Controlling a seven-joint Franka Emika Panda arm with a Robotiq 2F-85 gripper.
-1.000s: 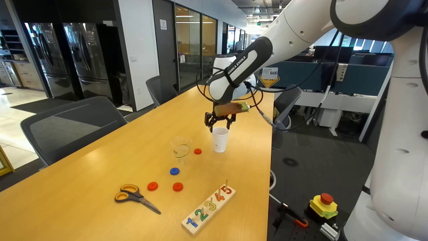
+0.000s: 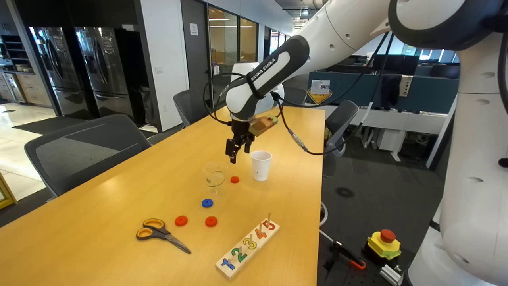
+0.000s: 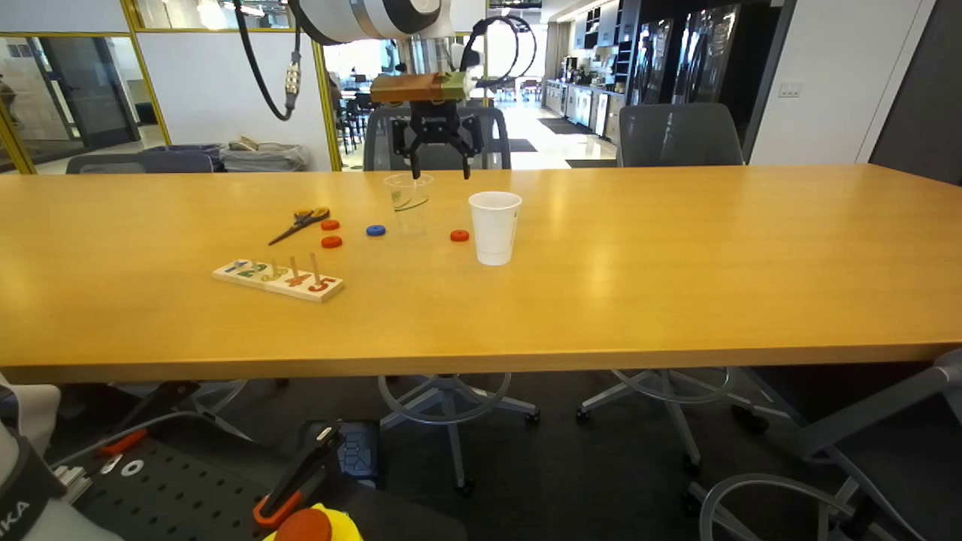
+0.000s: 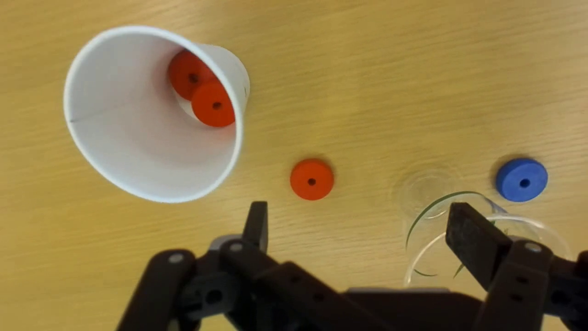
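Observation:
My gripper is open and empty, raised over the table near the cups. In the wrist view a lone red ring lies on the wood, beyond the gap between the fingers. The white cup stands upright, and two red rings rest inside it. A clear cup stands on the other side of the lone ring, partly covered by one finger in the wrist view. Near it lies a blue ring. Two more red rings, one by the scissors and another close by, are on the table.
A wooden number board with upright pegs lies toward the table's near end. Scissors with orange-and-grey handles lie left of it. The table is bare to the right of the white cup in exterior view 2.
From above the white cup, my gripper has moved left in exterior view 1, toward the clear cup's side, and has turned. The objects on the table have stayed put.

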